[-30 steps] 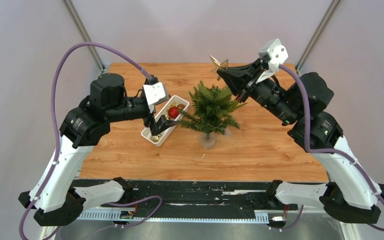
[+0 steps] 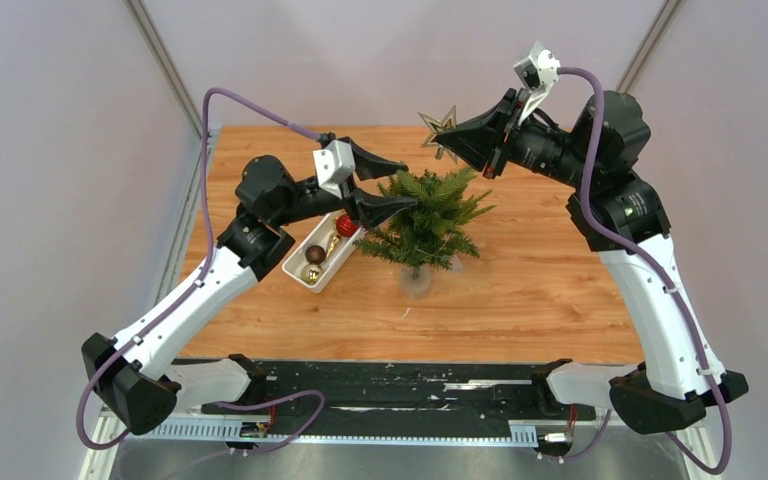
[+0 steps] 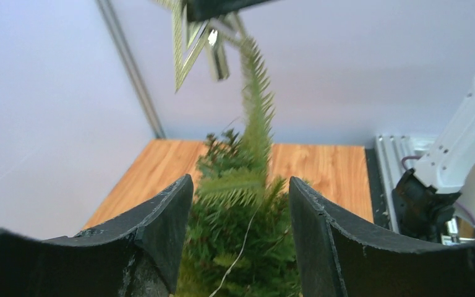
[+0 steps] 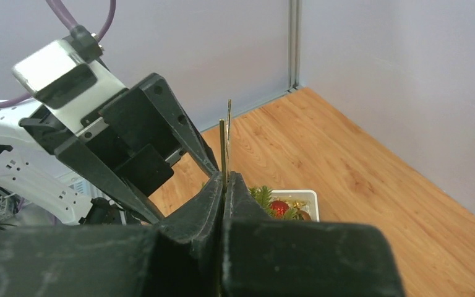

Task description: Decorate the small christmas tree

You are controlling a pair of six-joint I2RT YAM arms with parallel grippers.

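Observation:
Between the arms stands the small green tree (image 2: 426, 215), upright in its clear base (image 2: 416, 281). My right gripper (image 2: 460, 141) is shut on a thin gold star (image 2: 439, 130), which it holds by one side behind and above the tree. In the right wrist view the star (image 4: 225, 143) shows edge-on between the fingertips. My left gripper (image 2: 407, 186) is at the tree's upper left side, its fingers spread with no ornament between them. The left wrist view shows tree branches (image 3: 235, 185) between and beyond its fingers, and the star (image 3: 188, 46) higher up.
A white tray (image 2: 290, 266) left of the tree holds a red ball (image 2: 346, 226), a brown ball (image 2: 315, 254) and a gold ball (image 2: 310, 273). The wooden table (image 2: 550, 280) is clear on the right.
My left gripper has moved right and up from above the tray to the tree, and its fingers have begun to close. The right arm has shifted slightly, turning the star to face the camera more.

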